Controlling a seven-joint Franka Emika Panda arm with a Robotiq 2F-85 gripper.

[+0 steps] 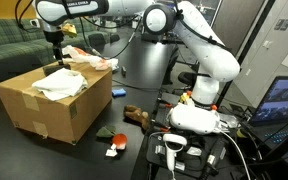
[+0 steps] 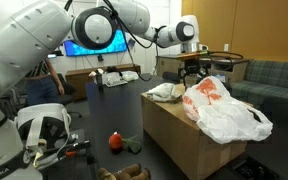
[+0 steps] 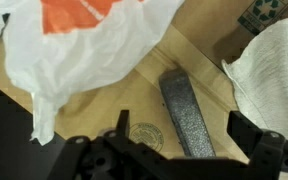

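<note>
A dark grey oblong block lies on top of the cardboard box, slightly tilted in the wrist view. My gripper is open above it, one finger on either side, and the block's near end runs down toward the gripper body. Nothing is held. From the side, the gripper hangs over the far part of the box top. Whether the fingertips reach down level with the block cannot be told.
A white cloth lies right of the block, and a crumpled white plastic bag with orange print lies to its left. On the black tabletop beside the box are a red ball-like item, a green item and brown shoe-like things.
</note>
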